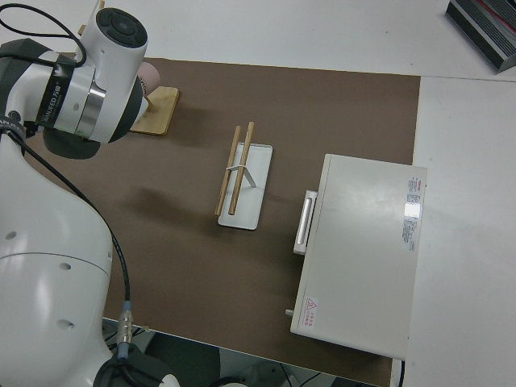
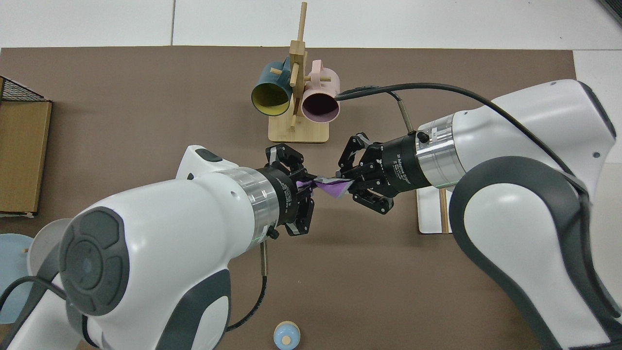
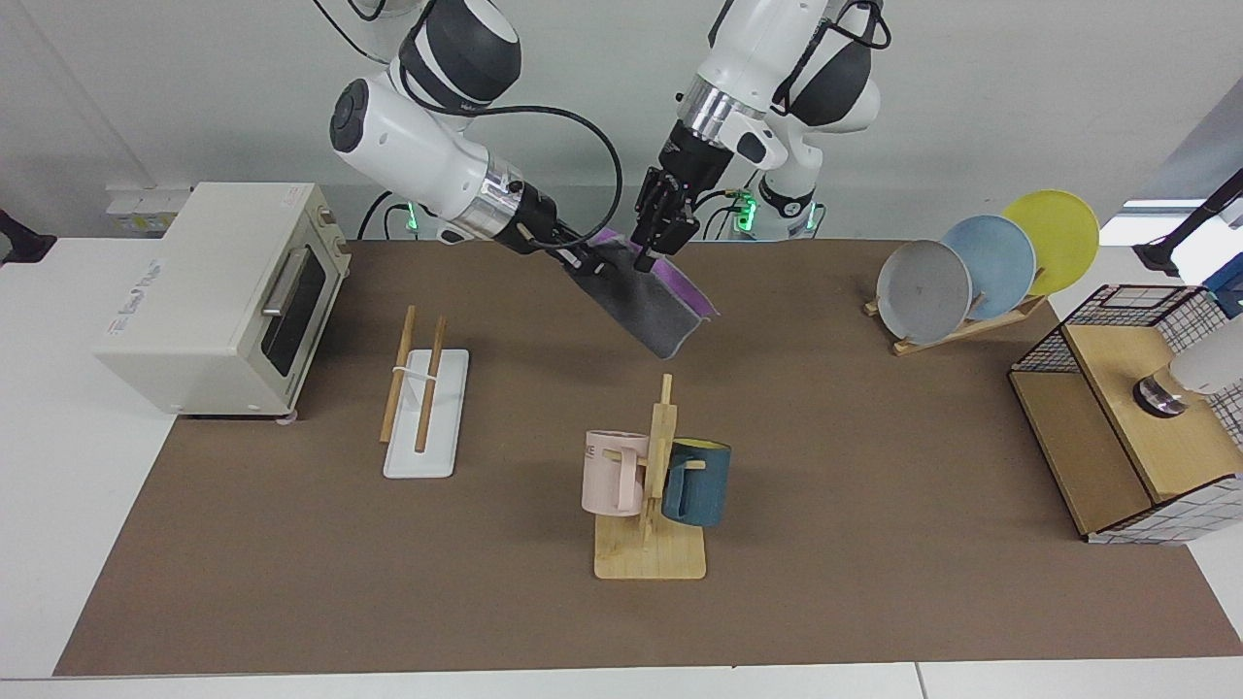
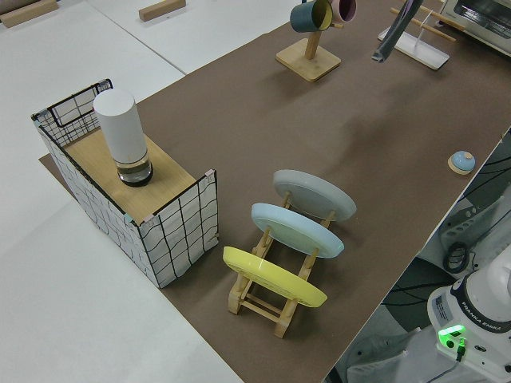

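Observation:
A grey and purple cloth is held between the two grippers, hanging over the table's near side. In the top view my left gripper is shut on the cloth from the left, and my right gripper is shut on it from the right, the two almost meeting. Part of the cloth is hidden behind the grippers.
A mug tree with pink and teal mugs stands centrally. A white rack and oven sit to one side, a plate rack and wire shelf to the other. Open table surrounds them.

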